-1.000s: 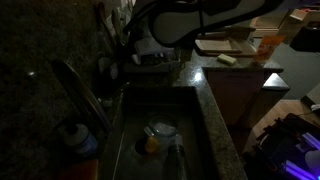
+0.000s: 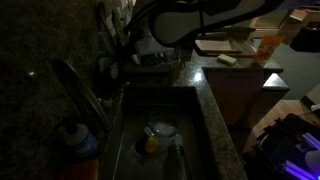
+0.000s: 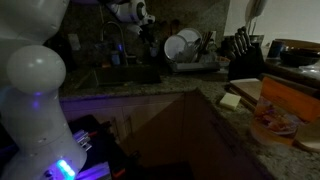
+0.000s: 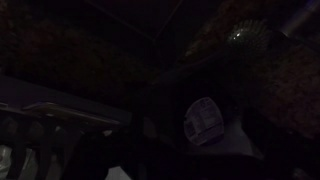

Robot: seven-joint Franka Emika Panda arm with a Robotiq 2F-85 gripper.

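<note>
My gripper (image 3: 151, 45) hangs at the far end of the arm, beyond the sink and near the wall. In the wrist view the fingers stand apart in deep shadow, and no object can be made out held between them. A pale round label or lid (image 4: 203, 121) shows low in that view; what it belongs to is too dark to tell. Inside the dark sink (image 2: 125, 130) lie a clear round dish (image 2: 162, 128) and a small orange-yellow item (image 2: 151, 146).
A dish rack with plates (image 3: 182, 45) stands on the counter at the back. A knife block (image 3: 243, 55), a pale yellow block (image 3: 230, 101) and an orange bag (image 3: 277, 110) occupy the right counter. A bottle (image 2: 77, 137) stands left of the sink.
</note>
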